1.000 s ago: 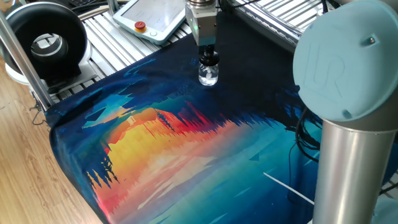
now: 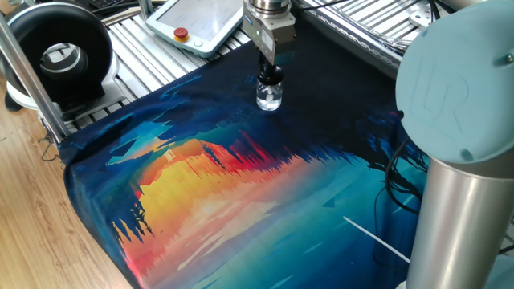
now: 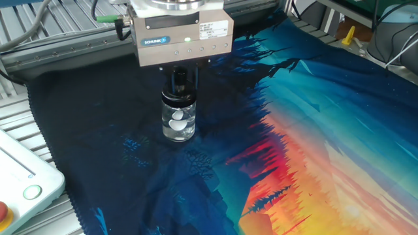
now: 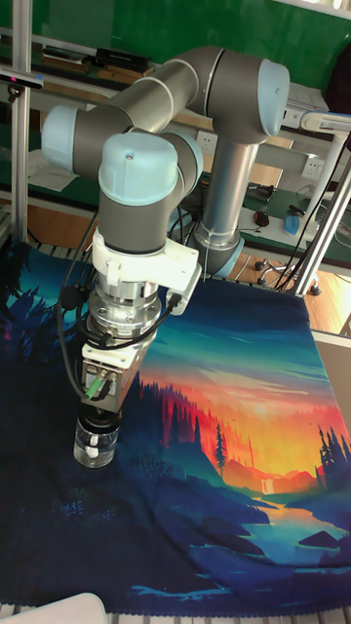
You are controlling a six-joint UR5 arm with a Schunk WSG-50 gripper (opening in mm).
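Note:
A clear glass jar (image 3: 178, 124) with a black lid (image 3: 179, 96) stands upright on the dark part of the printed cloth. White pieces show inside it, low in the glass. My gripper (image 3: 183, 83) points straight down over the jar, its black fingers at the height of the lid's top. Dark fingers against a dark lid and cloth hide whether they press on the lid or stand apart from it. From the opposite side, the jar (image 4: 95, 442) appears directly beneath the gripper body.
The landscape-printed cloth (image 2: 233, 209) covers the table, and its coloured part is clear. A teach pendant (image 2: 197, 22) with a red stop button lies beyond the cloth's edge. At the far left sits a black round device (image 2: 60, 60). Cables (image 2: 393, 181) hang by the arm's base.
My gripper has turned about its upright axis above the jar, and the blue-capped arm joint has shifted right. The jar remains in the same spot.

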